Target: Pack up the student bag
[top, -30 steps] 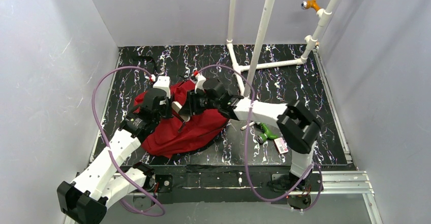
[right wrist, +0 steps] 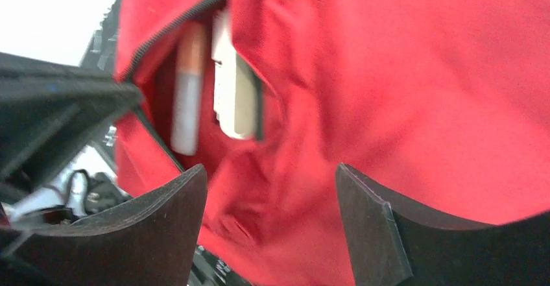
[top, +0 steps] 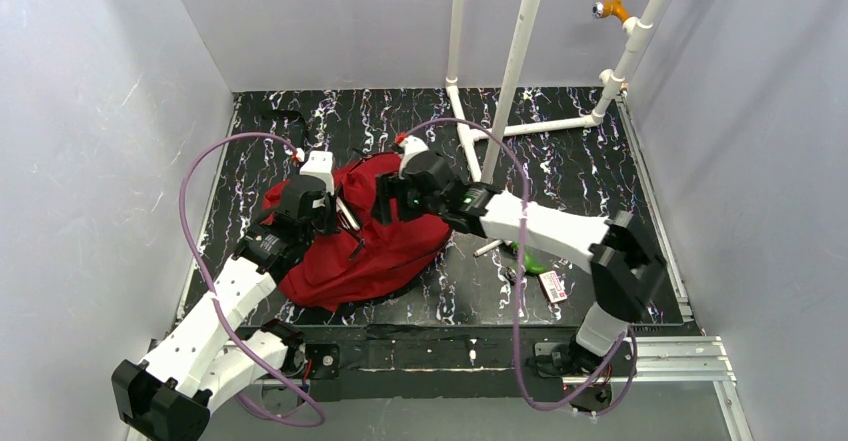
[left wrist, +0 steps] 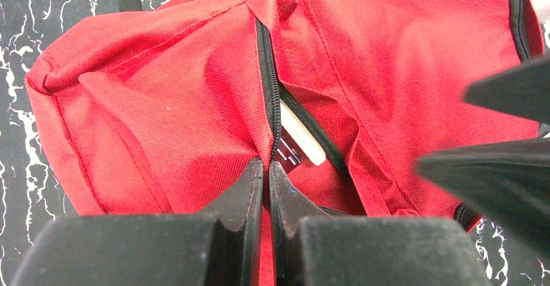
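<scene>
The red bag [top: 350, 271] lies on its side with its zipped opening between my two arms. My left gripper is shut on the thin zipper edge of the bag, which runs in between its fingertips. Inside the opening, a white bar-shaped item [right wrist: 237, 98] rests beside a slim orange-and-grey item [right wrist: 186, 98]. A small dark card-like piece [left wrist: 287, 155] shows near the white one, partly covered by cloth. Over the bag, right of the opening, my right gripper is open and holds nothing; its fingers stand apart above red cloth.
On the table right of the bag lie a green item [top: 535, 264], a white-and-red box [top: 552, 286] and a thin white stick [top: 488, 248]. White pipes [top: 480, 136] rise behind. The table's far right is bare.
The right gripper, which had the white item at the opening beside the left gripper, is now further right without it. The item now sits in the bag. The left arm stayed put.
</scene>
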